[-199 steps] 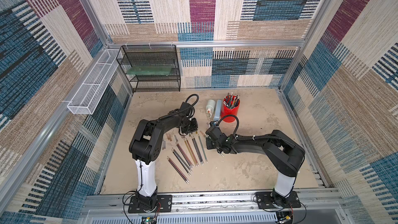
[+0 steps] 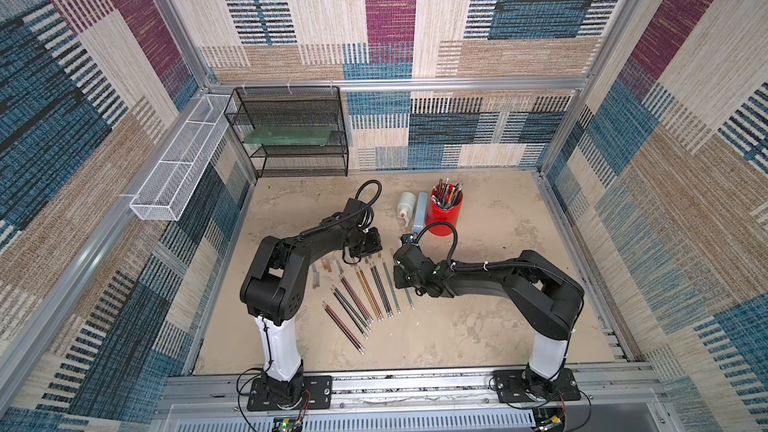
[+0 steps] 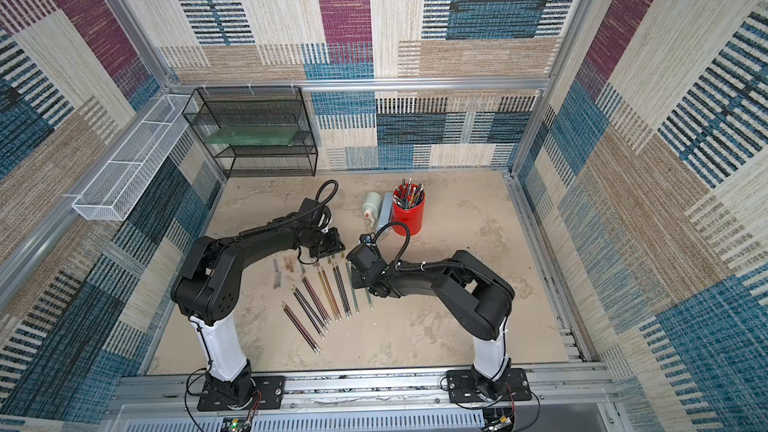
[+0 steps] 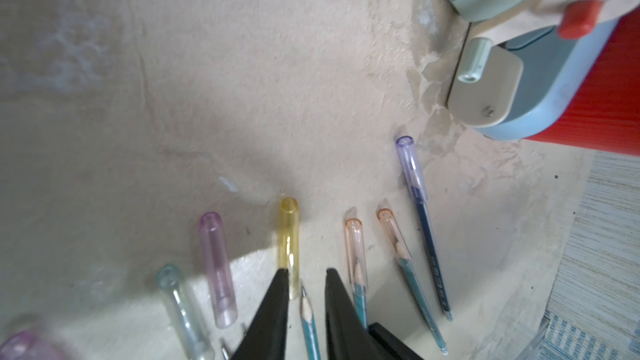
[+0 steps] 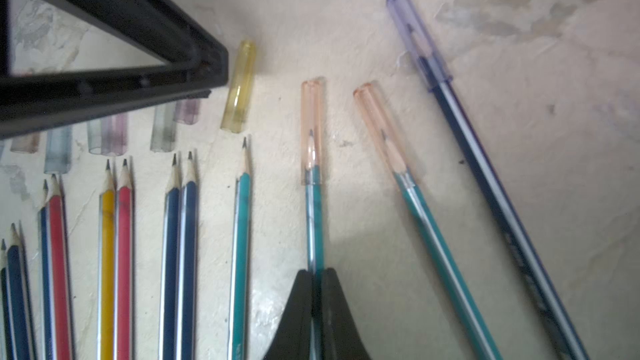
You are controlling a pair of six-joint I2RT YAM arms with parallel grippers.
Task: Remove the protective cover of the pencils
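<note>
Several pencils lie in a fan on the table. In the right wrist view three wear clear covers: a teal pencil with an orange cover [image 5: 312, 113], a second teal one with an orange cover [image 5: 373, 110], and a dark blue one with a purple cover [image 5: 412, 33]. A bare teal pencil [image 5: 240, 240] lies to their left, a loose yellow cover [image 5: 240, 86] just beyond its tip. My right gripper is narrowly open, fingers close on either side of the first covered teal pencil. My left gripper is open and empty, near the yellow cover.
Loose covers, including a purple one [image 4: 216, 266], lie beyond the bare pencils. A red cup [image 2: 444, 216] of pencils, a blue box [image 2: 420, 212] and a white bottle [image 2: 406, 206] stand behind. The table's right side is clear.
The right gripper has shifted slightly left, over the covered pencils. The left arm's elbow has moved a little leftward, its gripper staying in nearly the same place.
</note>
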